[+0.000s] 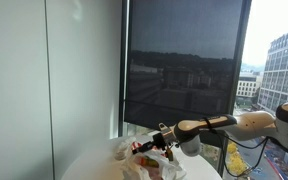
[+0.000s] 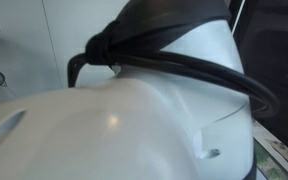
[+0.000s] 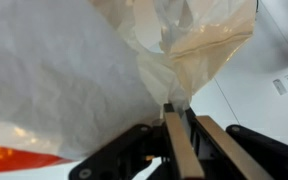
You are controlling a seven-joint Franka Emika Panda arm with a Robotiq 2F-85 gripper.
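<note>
A crinkled, translucent plastic bag [image 1: 171,170] lies on the white round table, with red and green contents [image 1: 147,163] showing through its opening. At the bag's back edge is my gripper [image 1: 163,136], small and hard to make out from here. The wrist view has the bag's thin film [image 3: 104,70] filling the left and upper middle. There my gripper is shut on a gathered fold of that film. Something red-orange [image 3: 19,158] shows beneath the plastic at lower left. The robot's own white body fills most of exterior view 2, hiding the bag and gripper there.
Pale, crumpled plastic lies at the back left of the bag. The table [image 1: 84,165] is bare at its left. Behind it rises a large dark window screen [image 1: 179,70], with a pale wall on the left.
</note>
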